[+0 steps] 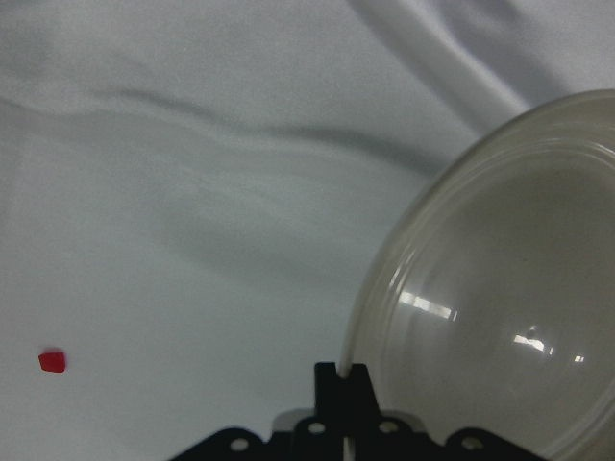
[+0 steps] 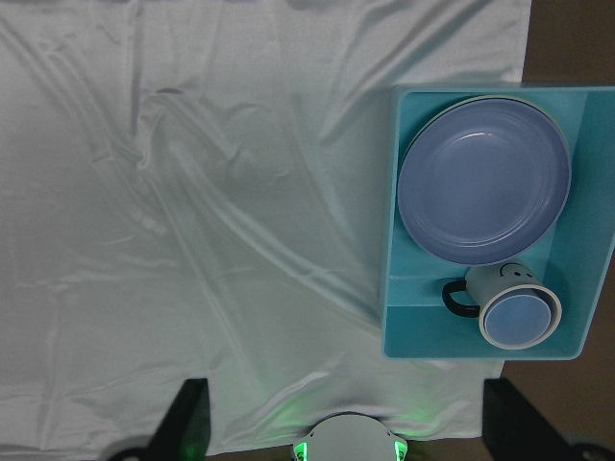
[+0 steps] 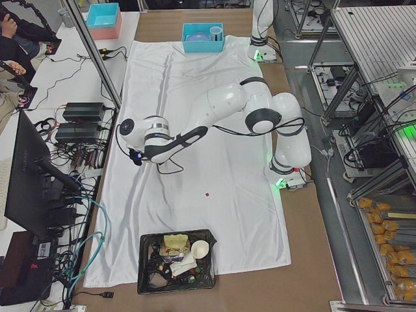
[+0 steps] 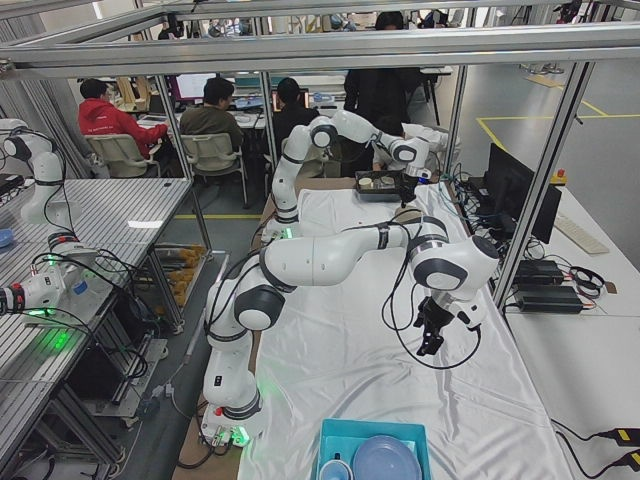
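Note:
In the left wrist view a greyish round dish [image 1: 500, 298] fills the right side, and my left gripper has its fingertips together on the dish's rim. A small red piece [image 1: 52, 361] lies on the cloth [image 1: 192, 240] to the left. My right gripper hangs open over the cloth, nothing visible between its fingers. Beside it in the right wrist view, a teal bin [image 2: 404, 327] holds stacked blue plates [image 2: 480, 178] and a mug [image 2: 514, 312] with a blue inside.
A black tray [image 3: 146, 260] with a bowl, sponge and debris sits at the cloth's near end in the camera left view. A monitor, boxes and cables line the left side. The middle of the cloth is largely clear.

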